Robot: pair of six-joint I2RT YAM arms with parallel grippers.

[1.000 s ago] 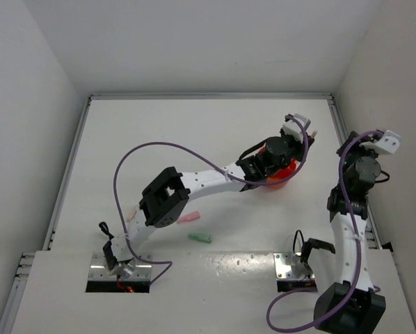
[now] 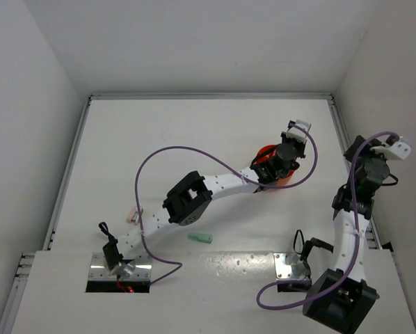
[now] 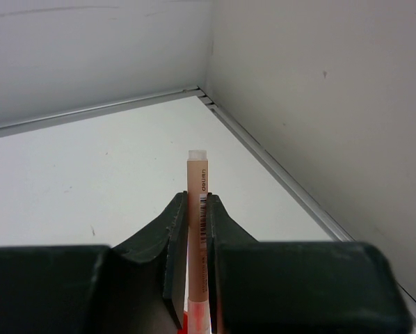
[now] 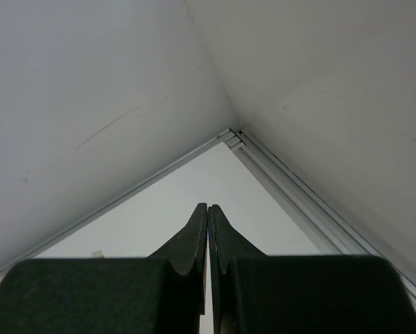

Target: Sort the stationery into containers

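Note:
My left gripper is shut on a slim peach pen [image 3: 197, 243], which stands upright between its fingers with the pale end up. Red shows at the pen's lower end, where the red container [image 3: 183, 324] is partly visible. From above, the left wrist covers much of that red container [image 2: 284, 182], and the fingertips are hidden. My right gripper is shut, with nothing showing between its fingers; it is off the table's right side. A green stationery piece [image 2: 200, 238] lies near the front, and a peach-pink piece [image 2: 134, 216] is partly behind the left arm.
The white table [image 2: 159, 118] is clear at the back and left. My left forearm [image 2: 225, 185] crosses the middle diagonally. A metal rail [image 2: 340, 132] and the wall bound the right side, close to the right arm [image 2: 347, 240].
The left arm has shifted right over the red container. A pink piece beside the forearm is now hidden by it. The right arm has drifted slightly right.

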